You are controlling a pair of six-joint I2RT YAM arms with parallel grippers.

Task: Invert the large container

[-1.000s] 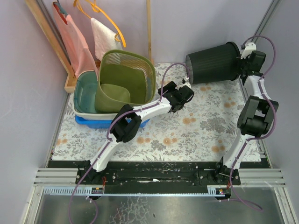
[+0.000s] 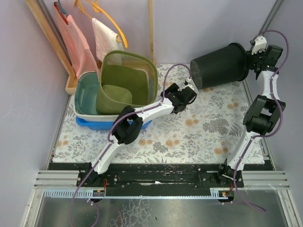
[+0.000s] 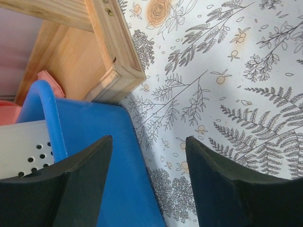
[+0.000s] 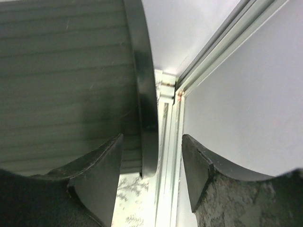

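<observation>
The large dark container (image 2: 218,66) lies on its side at the back right of the table. Its rim (image 4: 146,109) fills the middle of the right wrist view. My right gripper is open at that rim, at the container's right end in the top view. My left gripper is open over the table beside the blue bin, its fingers apart with nothing between them.
Stacked bins (image 2: 108,66) stand at the back left, a blue bin (image 3: 123,170) at the bottom. A wooden stand (image 3: 113,42) is behind them. Grey walls close in behind and right of the container. The middle front is clear.
My right arm has moved rightward, toward the right wall. The container has shifted slightly right since a second ago. The left arm looks unchanged.
</observation>
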